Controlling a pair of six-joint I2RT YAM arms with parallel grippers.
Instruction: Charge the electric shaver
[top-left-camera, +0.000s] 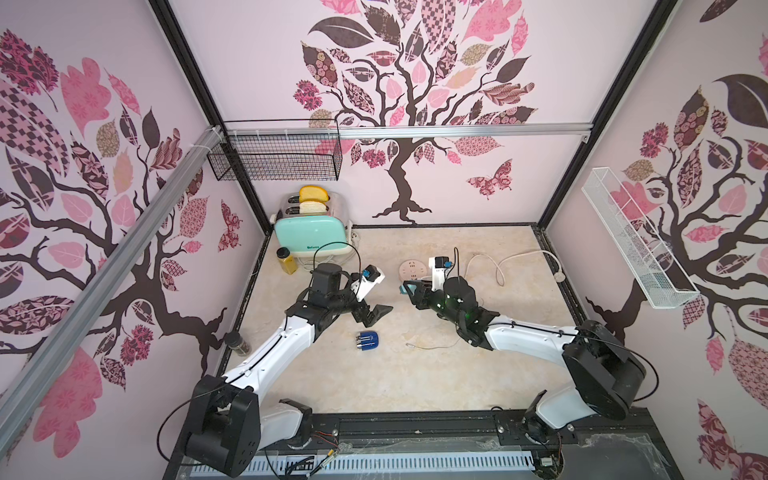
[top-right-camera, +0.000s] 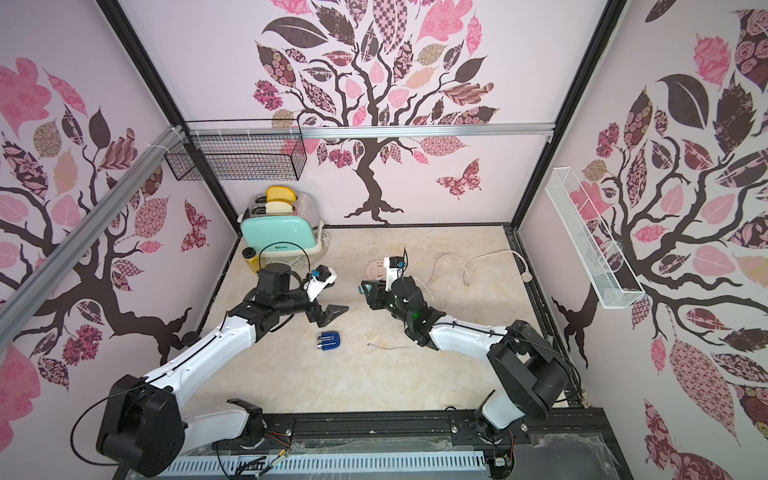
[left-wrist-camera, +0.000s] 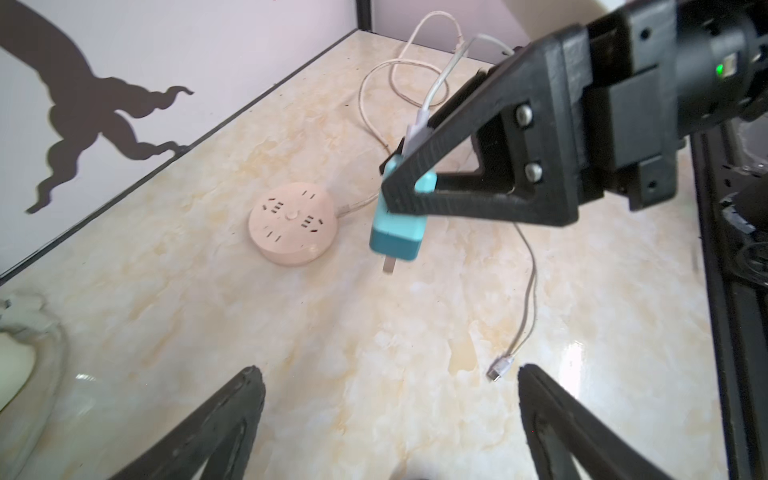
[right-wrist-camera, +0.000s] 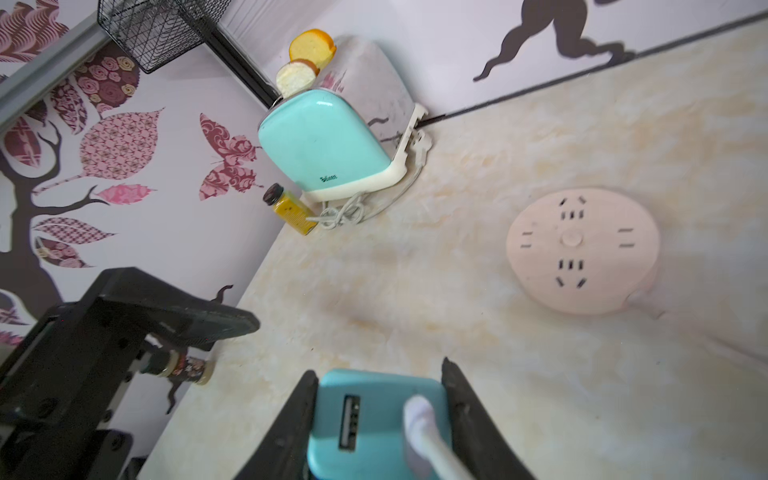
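Note:
A turquoise charger plug (right-wrist-camera: 376, 400) with a white cable plugged into it is held off the table, my right gripper shut on its sides. In the left wrist view the charger (left-wrist-camera: 397, 233) has its metal prongs (left-wrist-camera: 389, 264) pointing down. The round pink power strip (left-wrist-camera: 293, 222) lies on the table beyond it, apart from the plug. My left gripper stands open with nothing between its fingers. The blue shaver (top-left-camera: 367, 341) lies near it. The cable's loose connector (left-wrist-camera: 501, 366) rests on the table.
A turquoise toaster (right-wrist-camera: 324, 144) with bread stands at the back left, a yellow-labelled jar (right-wrist-camera: 289, 209) beside it. Another jar (top-left-camera: 237, 343) is at the left edge. The power strip's white cord (top-left-camera: 512, 256) runs to the right. The front of the table is clear.

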